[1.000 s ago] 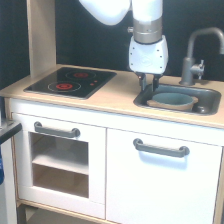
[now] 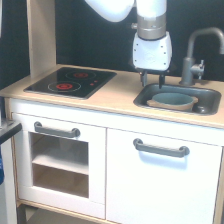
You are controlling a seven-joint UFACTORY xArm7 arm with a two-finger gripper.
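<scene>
Above the back left edge of the sink hangs my gripper (image 2: 153,78), pointing down from the white arm. Its two dark fingers stand apart, and nothing shows between them. A shallow greenish bowl or pan (image 2: 173,101) lies in the dark sink (image 2: 207,104), just below and to the right of the fingers. The bowl's lower part is hidden by the sink's front rim.
A dark faucet (image 2: 190,65) rises behind the sink, close to the gripper's right. On the left of the wooden counter (image 2: 115,92) is a black stovetop (image 2: 72,82) with red rings. Bare counter lies between stovetop and sink.
My gripper has moved slightly up and to the right, and its fingers look somewhat farther apart. The bowl in the sink looks unmoved.
</scene>
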